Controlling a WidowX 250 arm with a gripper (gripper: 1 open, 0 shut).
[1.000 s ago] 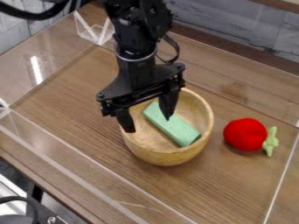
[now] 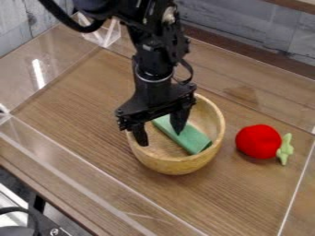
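Note:
A black gripper (image 2: 155, 125) reaches down over a wooden bowl (image 2: 175, 161) at the middle of the camera view, its fingers spread open at the bowl's left and back part. A light green bar (image 2: 190, 138) lies in the bowl, partly behind the fingers, with nothing seen gripped.
A red tomato-like object (image 2: 256, 141) with a green top lies on the wooden table (image 2: 74, 129) right of the bowl. The table's left side is clear.
The gripper has shifted slightly, and its spread looks a little narrower than before. The bowl and red object look unmoved.

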